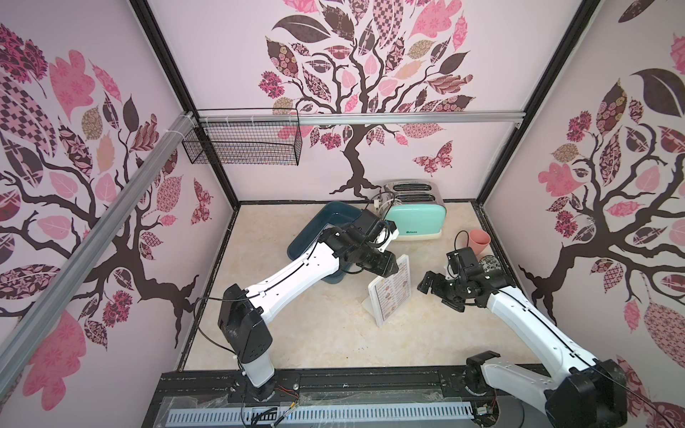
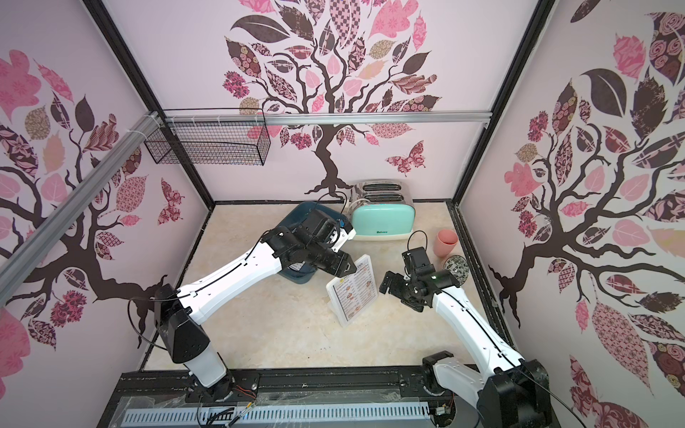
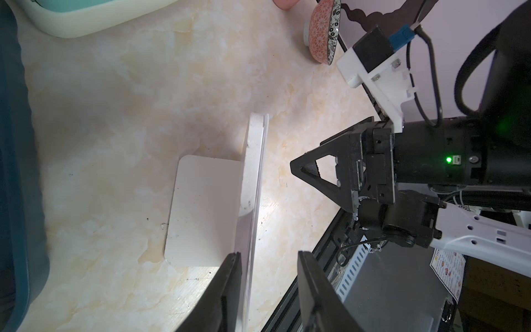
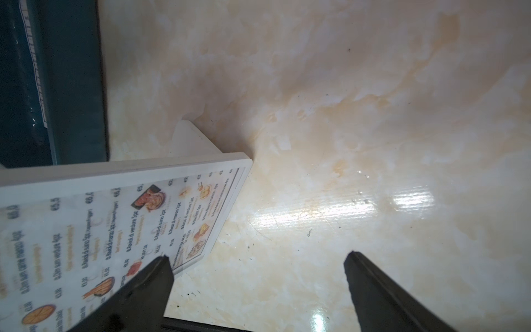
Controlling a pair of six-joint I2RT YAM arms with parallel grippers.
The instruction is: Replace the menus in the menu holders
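The white menu holder [image 1: 389, 291] stands mid-table, a printed menu facing right; the left wrist view shows its edge [image 3: 251, 166] and flat foot [image 3: 202, 210]. My left gripper is over the holder's upper edge, fingers apart, one beside that edge; whether they touch is unclear. To the holder's right, my right gripper [image 1: 430, 284] is open, with the menu face [image 4: 110, 232] at the left of its wrist view and nothing between its fingers.
A dark blue tray [image 1: 307, 239] lies behind my left arm. The turquoise toaster [image 1: 410, 217] stands at the back, a pink cup [image 2: 445, 242] and patterned bowl [image 2: 455, 271] at the right. The front table is clear.
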